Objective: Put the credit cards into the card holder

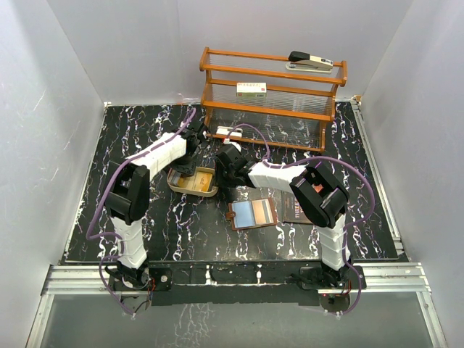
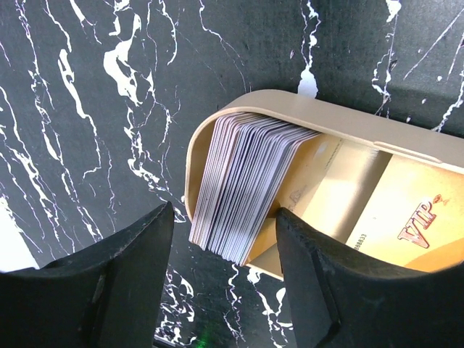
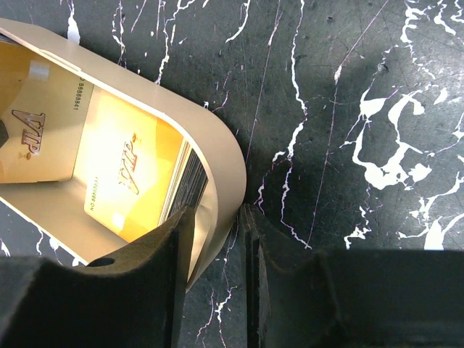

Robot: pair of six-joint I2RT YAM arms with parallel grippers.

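A tan card holder (image 1: 193, 193) lies left of the table's middle, holding yellow cards (image 3: 134, 170) at its right end. A tight, tilted stack of white-edged cards (image 2: 250, 185) fills its left end. My left gripper is open across that end. One finger (image 2: 156, 225) stands outside the holder, the other beside the stack on its inner side. At the opposite end, my right gripper straddles the rounded wall, one finger within and one outside. Its fingers stand apart, with a gap visible on the inner side.
A brown wallet (image 1: 254, 214) with blue and beige inside lies to the right, before the right arm. Past it is a dark book (image 1: 296, 210). A wooden rack (image 1: 272, 109) at the back carries a stapler (image 1: 310, 62) and small boxes. The front table is clear.
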